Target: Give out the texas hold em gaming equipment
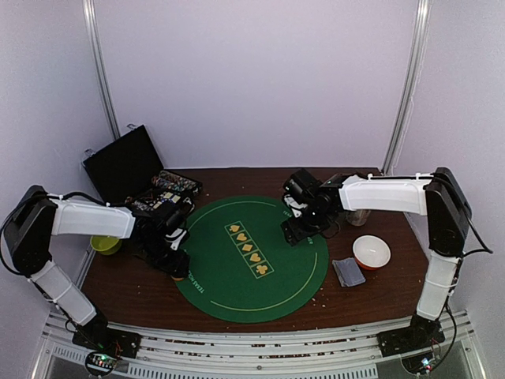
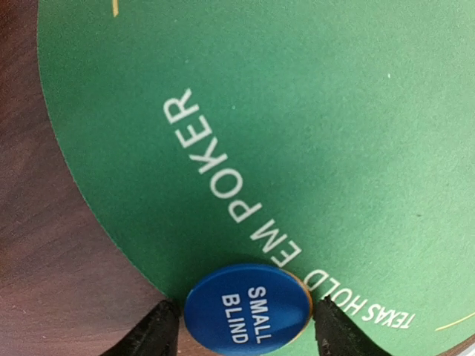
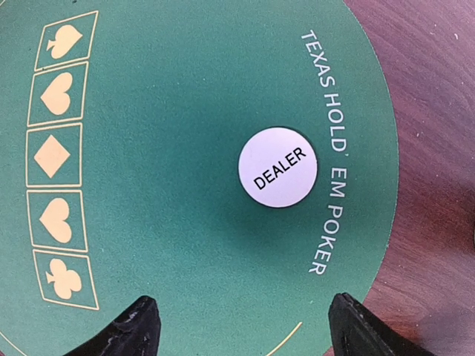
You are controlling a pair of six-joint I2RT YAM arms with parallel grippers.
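Observation:
A blue SMALL BLIND button [image 2: 247, 310] lies at the edge of the green poker mat [image 1: 237, 296], partly over the dark wood. The fingers [image 2: 159, 326] of my left gripper [image 1: 180, 271] straddle it, their tips right at its two sides; whether they grip it is unclear. From the top, this arm covers nearly all of the button. On the mat's right part rests a white DEALER button [image 3: 277, 167], flat beside the lettering. My right gripper stands open over the mat with nothing between its fingers, clear of that button.
An open black case [image 1: 125, 166] with a filled tray [image 1: 177, 183] stands at the back left, near a green bowl [image 1: 106, 244]. On the right are a white bowl [image 1: 372, 251], a grey cloth [image 1: 348, 272] and a clear jar [image 1: 357, 216]. The mat's front is bare.

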